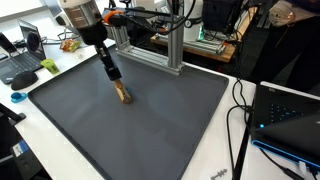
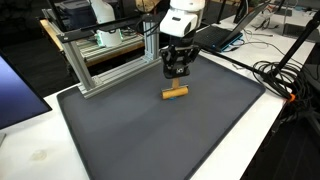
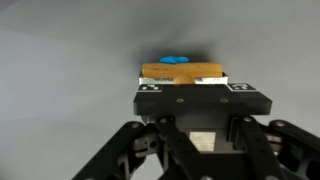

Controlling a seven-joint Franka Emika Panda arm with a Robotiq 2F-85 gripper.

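Observation:
An orange-brown, wooden-looking piece with a crossbar and a short upright stem is at the far middle of the grey mat. My gripper is above it, pointing down and shut on the stem. In the wrist view the crossbar stretches across just beyond the marked fingers, with a blue bit behind it. Exterior view 1 shows the piece under the gripper. Whether its lower side touches the mat, I cannot tell.
A metal frame stands at the mat's back edge. On the right of exterior view 1 there is a dark laptop-like device with cables. The mat's front and middle are bare.

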